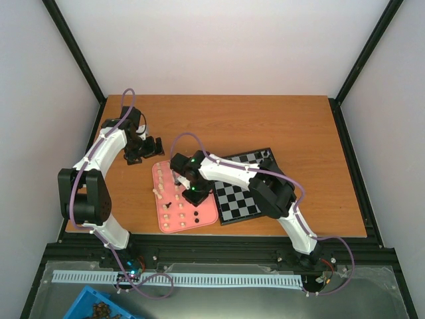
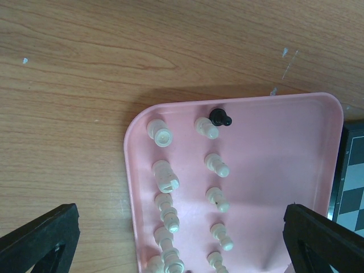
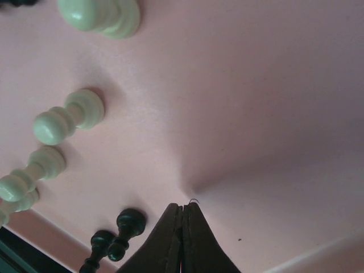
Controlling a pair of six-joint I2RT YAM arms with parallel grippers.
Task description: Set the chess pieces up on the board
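My right gripper is shut with nothing between its fingers, low over the pink tray (image 2: 273, 165). Two black pawns (image 3: 131, 223) stand just left of its fingertips in the right wrist view. Another black pawn (image 1: 168, 205) lies farther left in the tray, among the white pawns (image 2: 217, 199). One more black pawn (image 2: 219, 117) stands by the tray's far rim. White pieces (image 2: 165, 176) line the tray's left side. The chessboard (image 1: 234, 199) sits right of the tray, partly hidden by my right arm. My left gripper is open and empty, near the tray's far-left corner.
Bare wooden table (image 1: 265, 119) stretches behind the tray and board. A blue bin (image 1: 83, 302) with brown pieces is below the table's front edge. My right forearm crosses over the board.
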